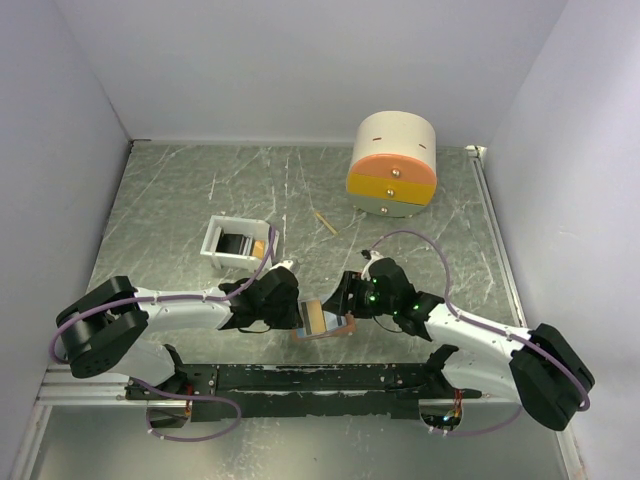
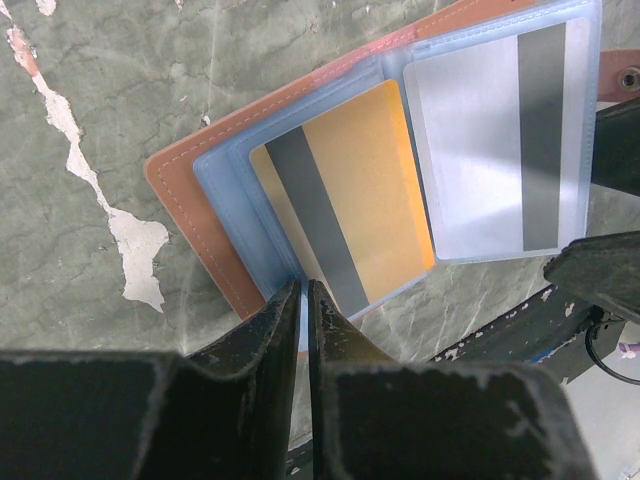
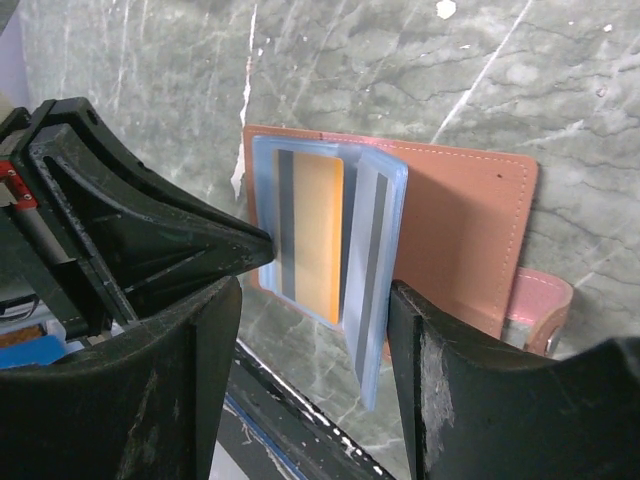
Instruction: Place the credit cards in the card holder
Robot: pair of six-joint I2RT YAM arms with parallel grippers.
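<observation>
The card holder (image 3: 460,240), brown with clear blue sleeves, lies at the front middle of the mat. A gold card (image 2: 345,190) and a white card (image 2: 475,140) are in its sleeves. My left gripper has its fingertips close together on the holder's left side, at the sleeve beside the gold card; whether anything is between them is unclear. My right gripper stands open over the holder, one fingertip at the lifted sleeve with the white card, which stands tilted up in the right wrist view.
A white box (image 1: 211,240) with more cards sits behind my left arm. A rounded drawer unit (image 1: 392,135) stands at back right, and a small thin stick (image 1: 325,222) lies between them. The back left is clear.
</observation>
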